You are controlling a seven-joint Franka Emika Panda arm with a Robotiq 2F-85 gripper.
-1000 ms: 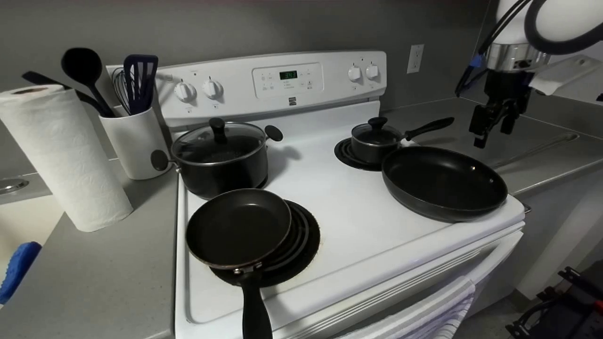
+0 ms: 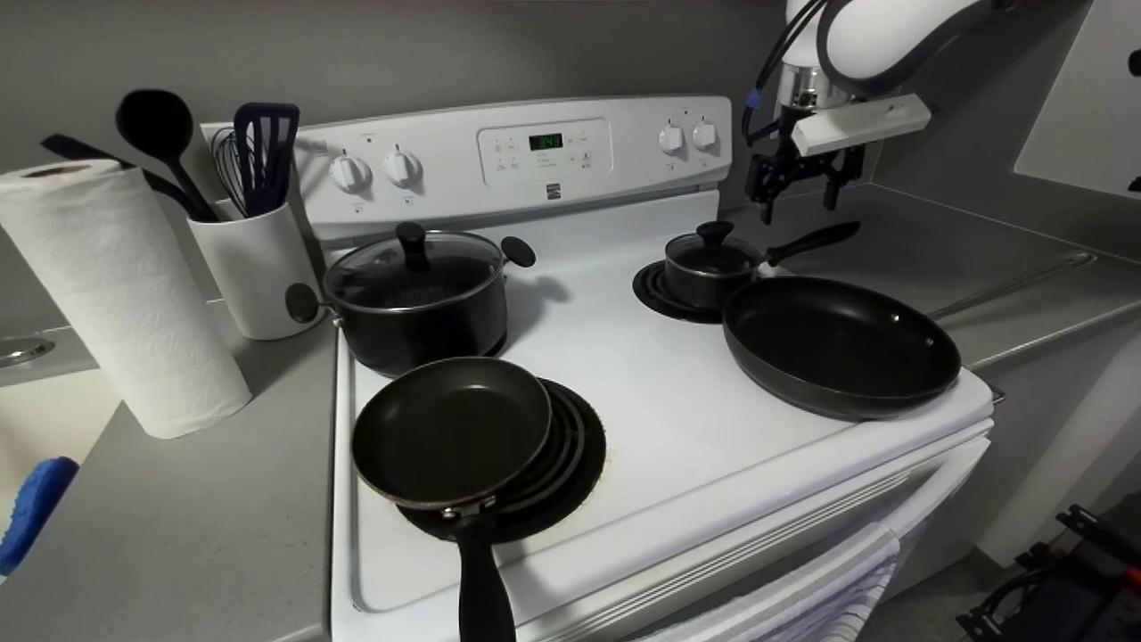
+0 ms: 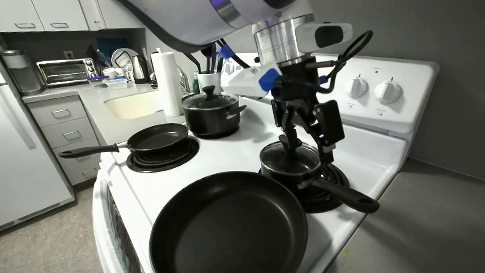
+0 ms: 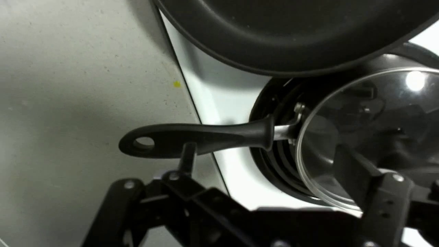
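My open gripper [image 2: 800,205] hangs above the handle side of the small lidded saucepan [image 2: 709,280], clear of it, with nothing between its fingers. In the wrist view one finger [image 4: 188,158] overlaps the edge of the saucepan's black handle [image 4: 230,136], and the other finger [image 4: 357,177] overlaps its glass lid [image 4: 321,152]. The saucepan sits on the back right burner, its handle reaching over the counter. A large frying pan [image 2: 845,337] stands in front of it. On the left are a small frying pan [image 2: 455,428] and a lidded pot [image 2: 428,321].
The white stove's [image 2: 642,428] middle is clear. Its control panel [image 2: 545,150] rises behind. Bare counter [image 4: 74,103] lies to the right. A paper towel roll [image 2: 118,289] and a utensil holder [image 2: 257,273] stand on the left counter.
My gripper has moved left and toward the back, from above the right counter to near the saucepan's handle. The cookware has stayed where it was.
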